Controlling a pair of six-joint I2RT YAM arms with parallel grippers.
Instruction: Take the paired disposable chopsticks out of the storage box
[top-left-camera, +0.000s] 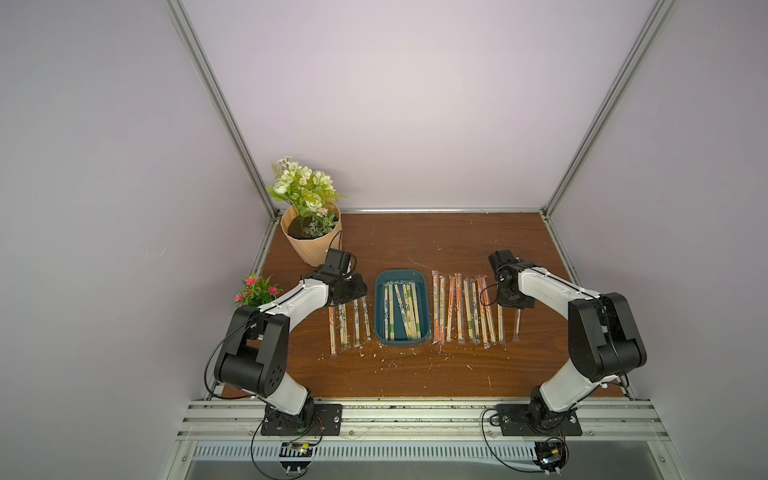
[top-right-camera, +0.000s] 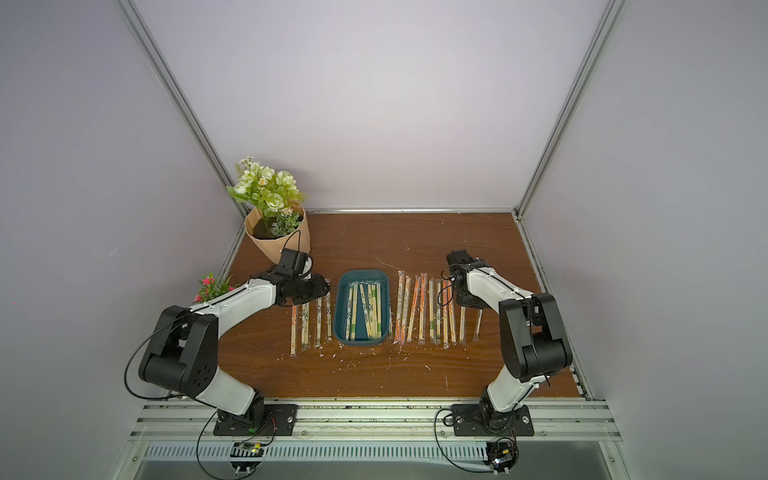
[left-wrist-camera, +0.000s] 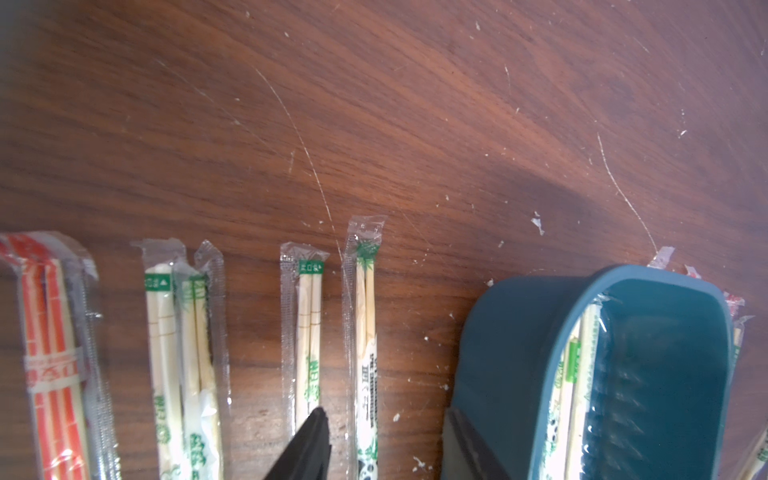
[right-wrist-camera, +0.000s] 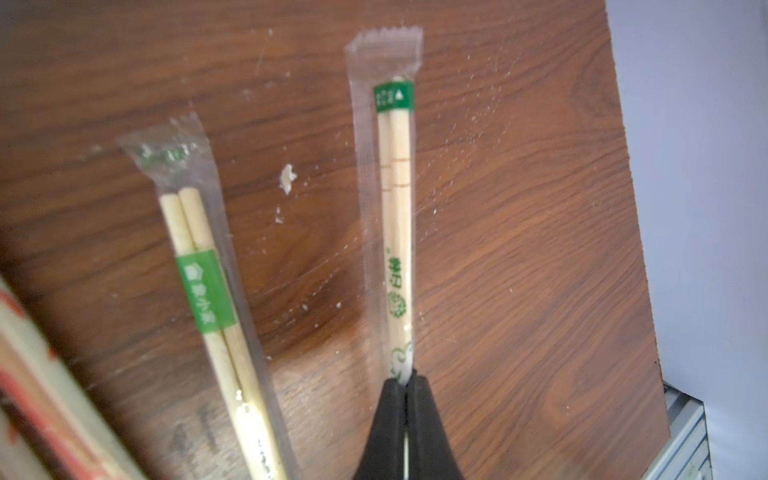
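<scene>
A teal storage box (top-left-camera: 402, 340) in the middle holds several wrapped chopstick pairs. In the right wrist view my right gripper is shut on a wrapped chopstick pair (right-wrist-camera: 397, 200) with green print, at the far right of the row, low over the table; another pair (right-wrist-camera: 204, 288) lies to its left. My left gripper is open above the table left of the box, with wrapped pairs (left-wrist-camera: 366, 320) below it and nothing seen between its fingers.
Rows of wrapped chopsticks (top-right-camera: 412, 308) lie on both sides of the box. A large potted plant (top-left-camera: 310, 240) stands at back left, a small flower plant (top-left-camera: 256, 292) at left. The table's back middle is clear.
</scene>
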